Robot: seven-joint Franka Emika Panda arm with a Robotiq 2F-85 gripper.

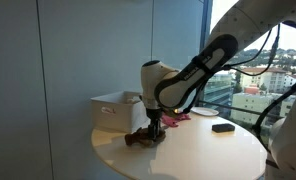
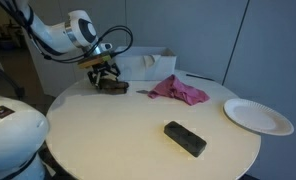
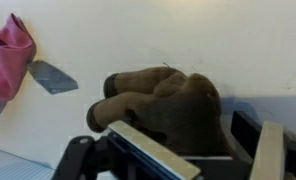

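A brown plush toy [image 3: 183, 105] with darker tips on its limbs lies on the white table, partly hidden beneath my gripper in the wrist view. My gripper is open, its two fingers apart, with part of the toy showing below and between them. In exterior view 1 the gripper [image 1: 155, 128] points down, low over the brown toy [image 1: 138, 139]. From the other side, the toy [image 2: 113, 87] sits near the table's far left edge. Whether the fingers touch it cannot be told.
A white box [image 2: 146, 66] stands close behind the toy. A pink cloth [image 2: 181, 91], a black block [image 2: 185, 138] and a white plate [image 2: 258, 116] lie elsewhere on the table [image 2: 118, 135]. A small grey flat piece [image 3: 52, 77] is beside the cloth. The table's front middle is bare.
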